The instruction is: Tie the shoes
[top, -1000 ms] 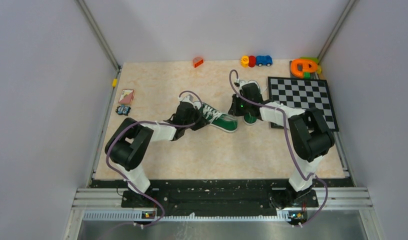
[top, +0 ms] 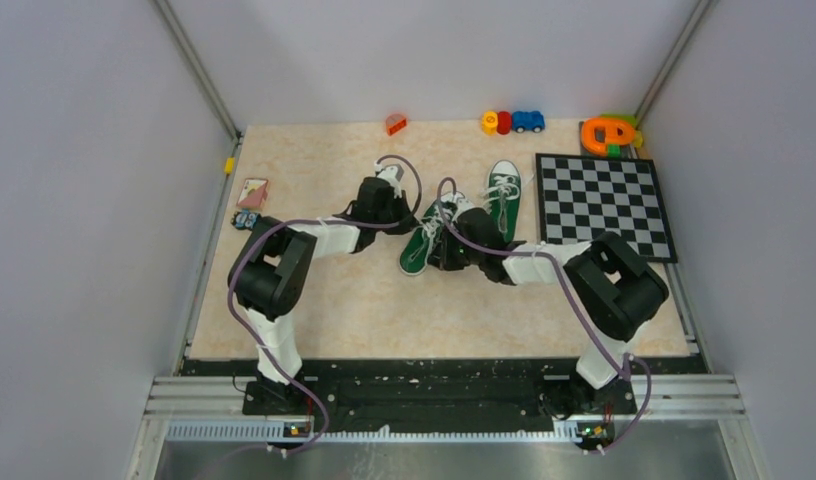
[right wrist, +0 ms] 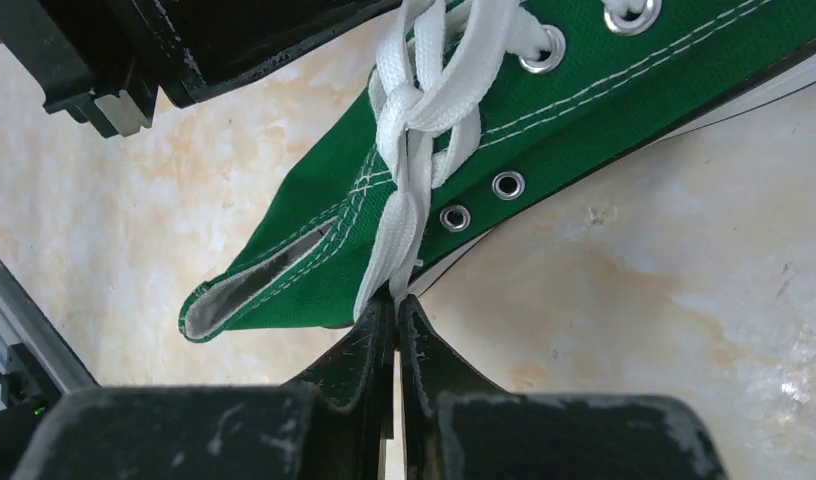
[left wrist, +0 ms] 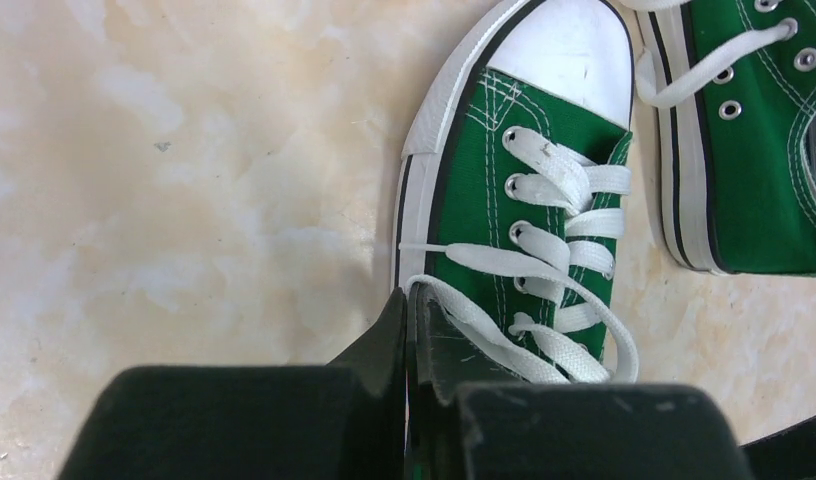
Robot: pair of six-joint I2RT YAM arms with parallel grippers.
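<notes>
A green shoe (top: 414, 259) with white laces sits between my arms, its toe toward the far right and its heel near. The left gripper is shut beside the shoe's side, with a bend of white lace (left wrist: 464, 313) running to its fingertips. On the heel side, my right gripper is shut on white lace strands (right wrist: 394, 240) that hang from a knot (right wrist: 404, 115) over the shoe's opening. A free lace end (left wrist: 474, 256) lies across the shoe near the left fingertips. The second green shoe (top: 505, 187) stands to the right, upright.
A checkered board (top: 604, 205) lies at the right. Toys line the back: an orange wedge (top: 395, 124), a blue toy car (top: 528, 121) and an orange ring (top: 607, 132). At the left lies a small card (top: 253, 192). The front of the table is clear.
The near shoe has swung round, its toe going from far left to far right. My right gripper has come left and nearer to its heel; my left has moved slightly right and away.
</notes>
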